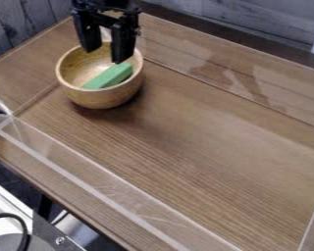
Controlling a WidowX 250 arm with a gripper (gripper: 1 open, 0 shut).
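Note:
A round tan wooden bowl (110, 94) sits at the upper left of the table, holding a green block (110, 75). My black gripper (105, 47) hangs over the bowl's back part, its two dark fingers spread apart with a gap between them. The green block lies below and between them, on the bowl's floor.
The wooden table (206, 162) is bare across the middle and right. A grey-white device with a black cable (8, 224) is at the lower left. Dark wall panels border the top left.

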